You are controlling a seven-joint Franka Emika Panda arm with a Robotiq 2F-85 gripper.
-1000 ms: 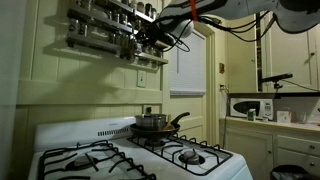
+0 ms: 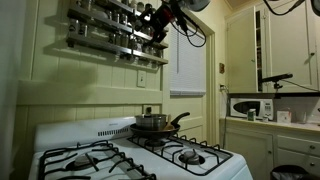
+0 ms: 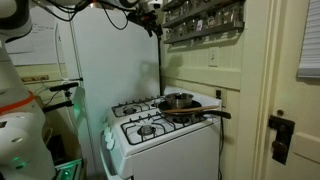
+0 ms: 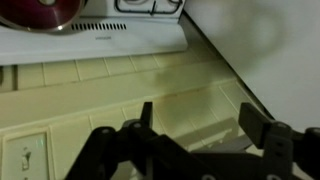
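Observation:
High over the stove, my gripper (image 2: 150, 24) hangs close in front of the spice shelves. In the wrist view the two dark fingers of the gripper stand apart, with nothing visible between them. The fingers are open. On the white stove (image 3: 165, 145), far below, a metal pot (image 2: 152, 121) rests on a wider pan with a handle, at the back burners. A round reddish-brown piece of cookware (image 4: 40, 10) shows at the top left of the wrist view, partly cut off.
Wall shelves (image 3: 205, 22) with several jars run beside the gripper. A cream panelled wall (image 4: 100, 105) carries a switch plate (image 4: 25, 155). A microwave (image 2: 250, 107) stands on the counter to the right. The front burners (image 3: 146, 131) are bare.
The arm has risen and swung back towards the upper middle in exterior view 1, lifting the gripper along the shelves. The pot and pan have stayed put.

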